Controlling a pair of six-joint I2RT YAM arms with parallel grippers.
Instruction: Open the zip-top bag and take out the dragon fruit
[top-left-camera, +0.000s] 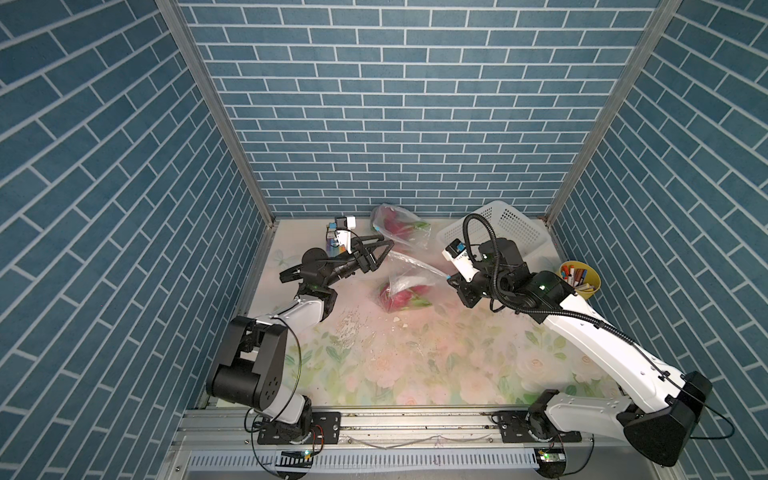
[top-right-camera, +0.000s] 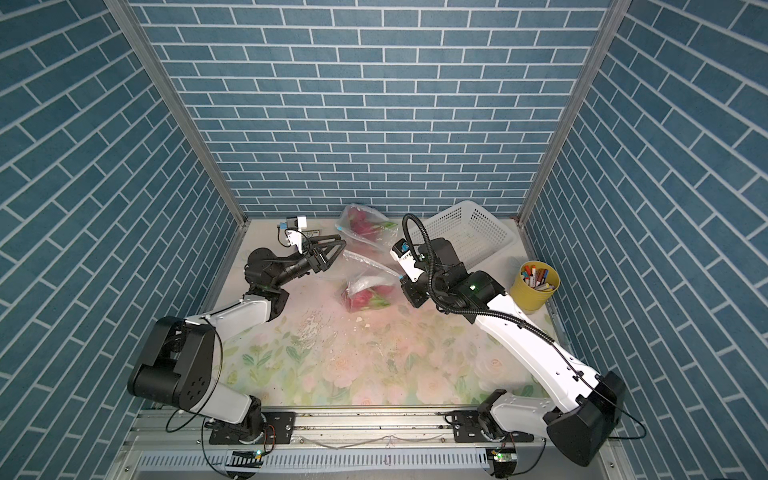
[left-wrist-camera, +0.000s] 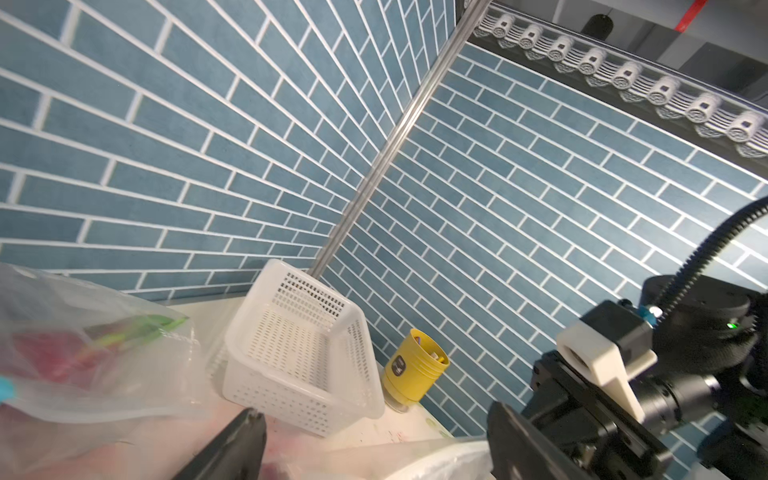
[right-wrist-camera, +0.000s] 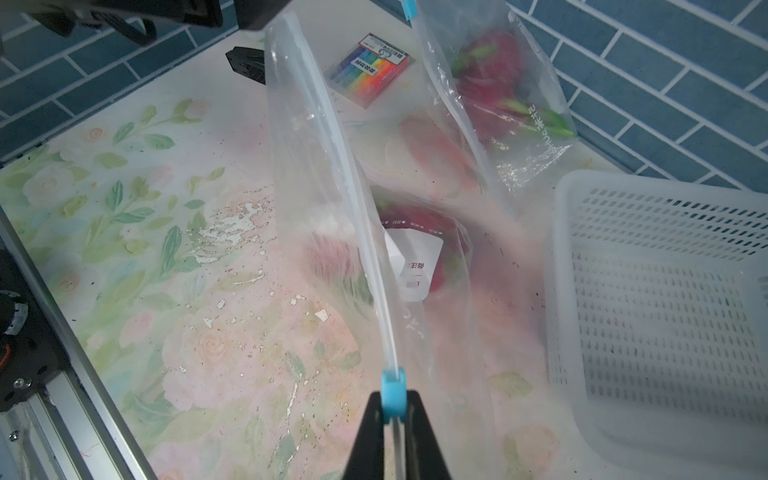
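A clear zip top bag (right-wrist-camera: 448, 320) with a red dragon fruit (right-wrist-camera: 416, 216) at its bottom hangs by its zip edge, and a white label sits in front of the fruit. My right gripper is shut on the blue zip slider (right-wrist-camera: 393, 388) at the near end of that edge. My left gripper stands open with its fingers (left-wrist-camera: 232, 448) wide apart, close to the far end of the zip edge. Whether the film lies between those fingers is unclear. In the top left view the dragon fruit (top-left-camera: 392, 299) shows low, near the table.
Another clear bag (top-left-camera: 400, 224) with dragon fruit lies against the back wall. A white basket (top-left-camera: 520, 228) stands at back right, a yellow pen bucket (top-right-camera: 533, 300) at far right. A colourful box (right-wrist-camera: 369, 68) lies behind the left gripper. The front table is clear.
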